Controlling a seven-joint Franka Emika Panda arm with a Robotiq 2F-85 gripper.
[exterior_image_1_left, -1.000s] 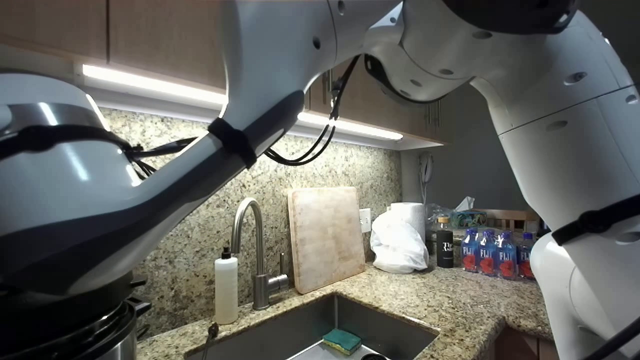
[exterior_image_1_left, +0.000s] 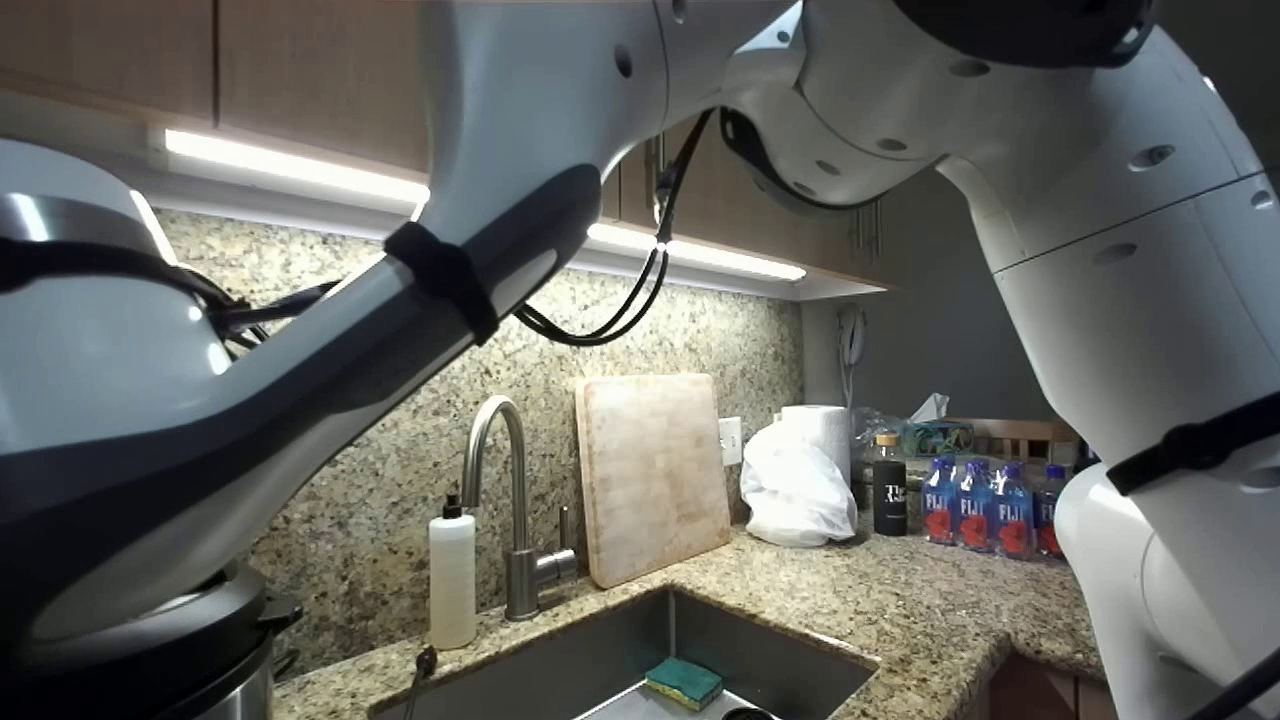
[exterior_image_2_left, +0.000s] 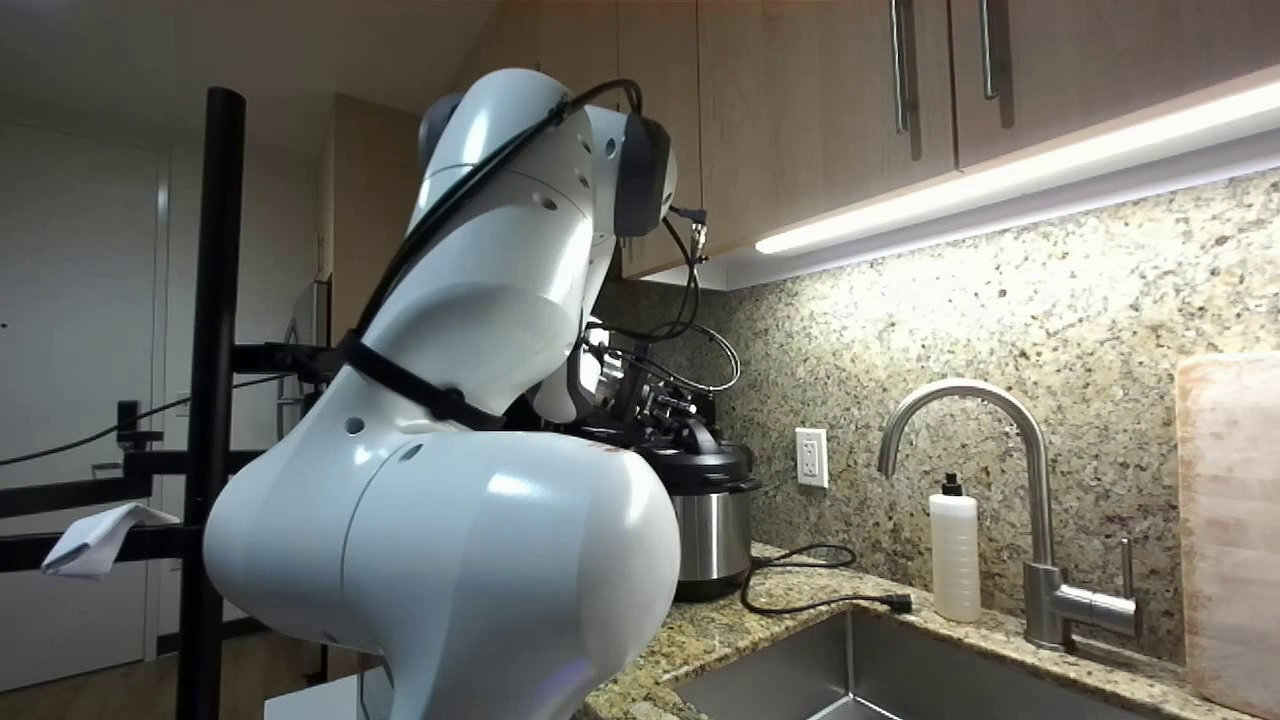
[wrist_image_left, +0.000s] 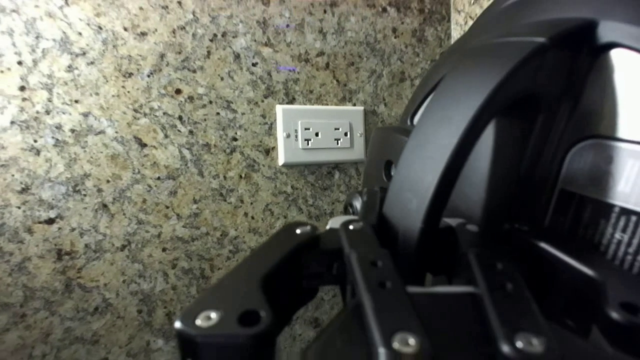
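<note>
A black pressure cooker with a steel body (exterior_image_2_left: 714, 540) stands on the counter beside the wall. Its dark lid (exterior_image_2_left: 710, 466) is on top, partly behind my arm in exterior view 2. In the wrist view the curved black lid handle (wrist_image_left: 447, 132) fills the right side and runs down between the fingers of my gripper. The fingers are shut on this handle, though the fingertips are largely hidden in shadow. Exterior view 1 has only the cooker's edge (exterior_image_1_left: 254, 684) at lower left, below my arm; the gripper is out of sight there.
A wall outlet (wrist_image_left: 321, 135) is close by. Along the sink (exterior_image_1_left: 768, 642) stand a soap bottle (exterior_image_1_left: 452, 582) and a faucet (exterior_image_1_left: 521, 528). A loose black cable (exterior_image_2_left: 798, 606) lies on the counter. Wall cabinets (exterior_image_2_left: 828, 108) hang above.
In exterior view 1 my forearm and wrist have shifted left. More of the lid's top shows beneath the arm. The sink area is unchanged.
</note>
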